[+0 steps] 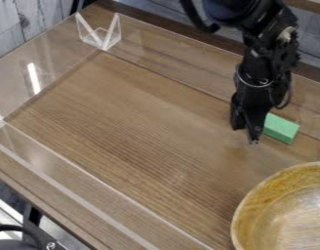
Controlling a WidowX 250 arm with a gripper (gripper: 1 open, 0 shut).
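The black robot arm reaches down from the top right, ending in the gripper (246,131), low over the wooden table (124,127). A green block (280,130) lies just right of the fingertips, partly behind them. The gripper looks shut, with nothing clearly held; whether it touches the block cannot be told.
A large yellow bowl (283,210) fills the lower right corner. A clear plastic object (100,31) stands at the back left. The middle and left of the table are free.
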